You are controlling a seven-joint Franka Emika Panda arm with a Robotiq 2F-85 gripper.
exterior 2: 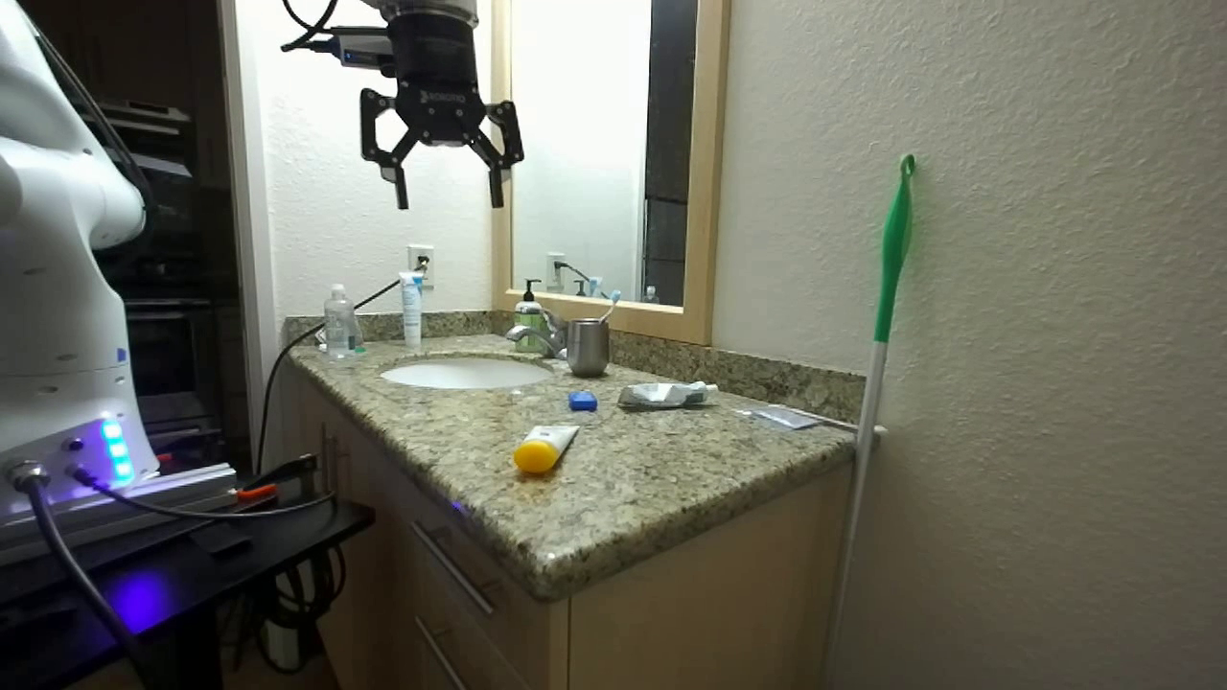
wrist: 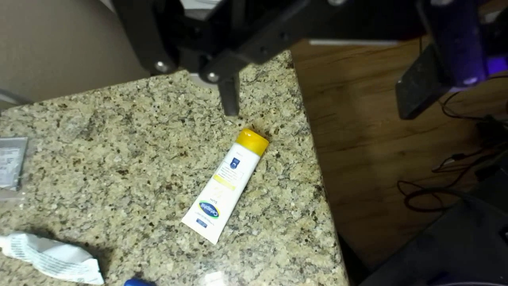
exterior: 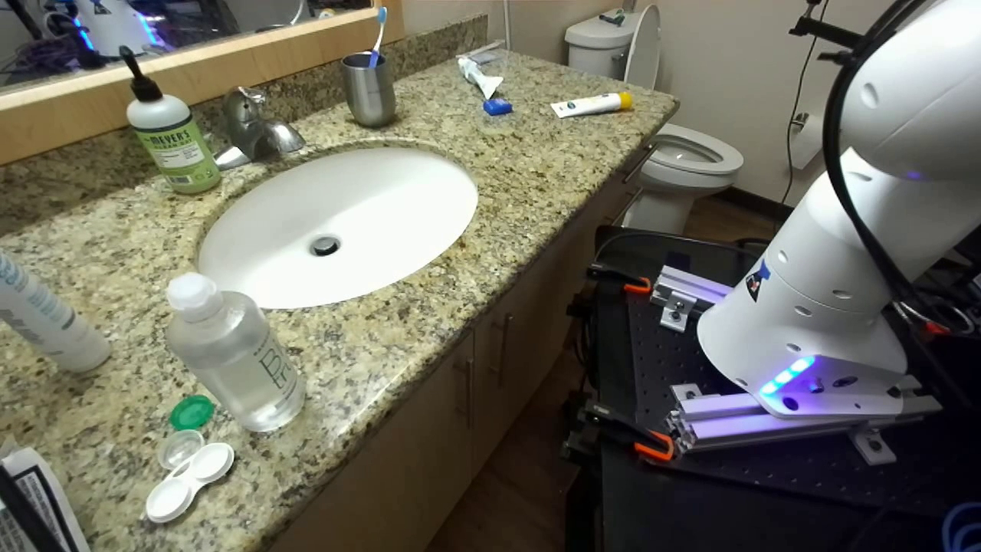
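Observation:
In exterior view 2 my gripper [exterior 2: 450, 200] hangs in the air well above the counter, its fingers [exterior 2: 400, 188] spread wide and nothing between them. The wrist view looks down on a white tube with a yellow cap [wrist: 226, 187], lying flat near the counter's edge, apart from the gripper. A crumpled white tube [wrist: 59, 257] and a small blue case [exterior 2: 583, 401] rest on the counter farther in. Beside the sink [exterior: 340, 225] stands a metal cup [exterior: 369, 90] holding a blue toothbrush [exterior: 378, 35]. My gripper is outside exterior view 1.
A green soap bottle [exterior: 175, 138] and the faucet [exterior: 257, 129] stand behind the sink. Nearer exterior view 1 are a clear bottle [exterior: 237, 349], a contact lens case [exterior: 190, 480] and an upright white tube [exterior: 46, 317]. Bare counter surrounds the yellow-capped tube.

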